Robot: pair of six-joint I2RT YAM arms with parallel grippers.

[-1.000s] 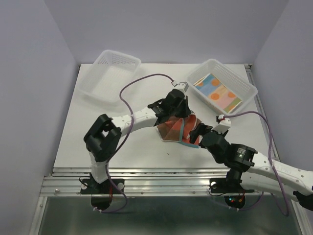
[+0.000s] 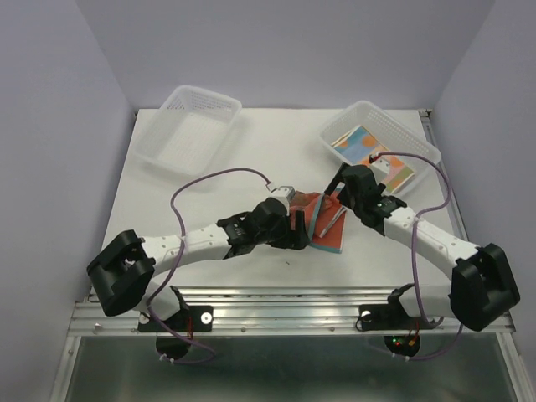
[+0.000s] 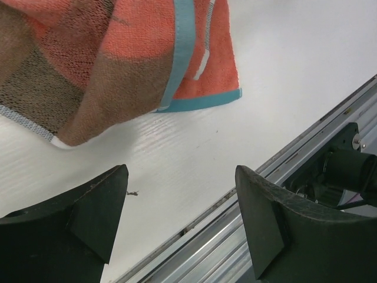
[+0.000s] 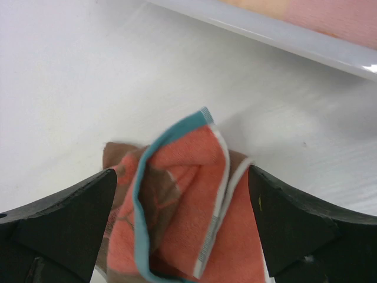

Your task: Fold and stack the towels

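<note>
A crumpled orange, brown and teal towel [image 2: 329,239] lies on the white table, under and between the two grippers. My left gripper is open just in front of its near edge, with nothing between its fingers in the left wrist view. My right gripper is open over the towel's far end, where a teal hem and pale edges show in the right wrist view.
A white basket [image 2: 322,132] at the back right holds flat, colourful patterned cloths [image 2: 361,144]. An empty white basket [image 2: 188,132] stands at the back left. The table [image 2: 159,209] is clear on the left; a metal rail runs along its front.
My left gripper has come toward the front and left, away from the towel's middle. My right gripper has moved back toward the right basket and the towel's far end.
</note>
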